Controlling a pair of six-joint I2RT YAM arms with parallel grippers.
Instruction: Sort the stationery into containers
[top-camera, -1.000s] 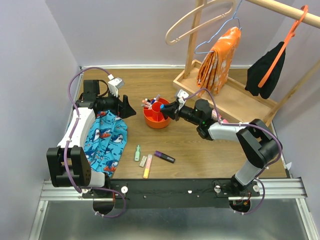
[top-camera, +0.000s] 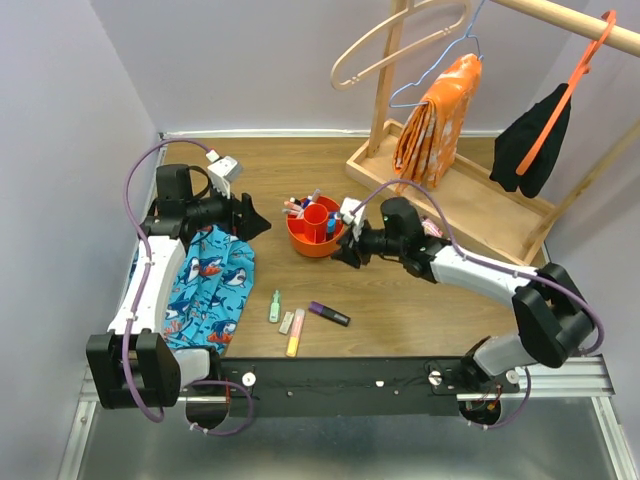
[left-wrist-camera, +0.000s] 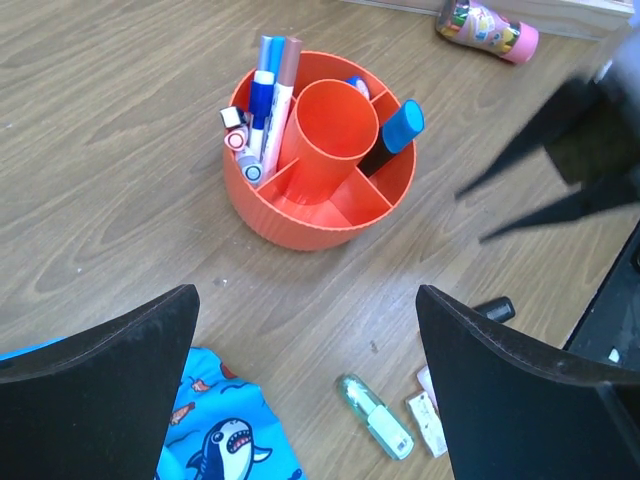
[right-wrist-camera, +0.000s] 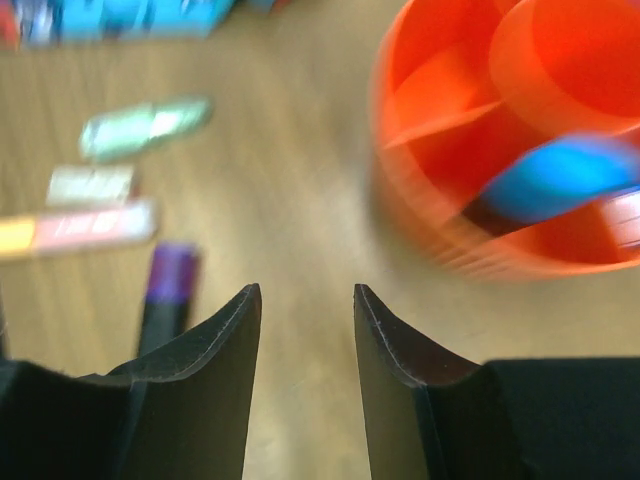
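Note:
An orange divided organizer (top-camera: 305, 240) holds several markers, and a blue-capped one (left-wrist-camera: 398, 128) stands in a right-hand compartment. My left gripper (top-camera: 255, 220) is open, left of the organizer. My right gripper (top-camera: 345, 254) is partly open beside the organizer's lower right, nothing between its fingers. On the table lie a green item (top-camera: 275, 306), a small pale item (top-camera: 286, 323), a yellow-pink highlighter (top-camera: 295, 334) and a purple-capped black marker (top-camera: 329, 313).
A blue shark-print cloth (top-camera: 210, 290) covers the left of the table. A wooden rack (top-camera: 470, 200) with hangers fills the back right. A pink-capped jar (left-wrist-camera: 480, 25) lies near it. Bare table shows right of the loose pens.
My right gripper has moved down from over the organizer, leaving the blue-capped marker in it. The left arm has shifted only slightly.

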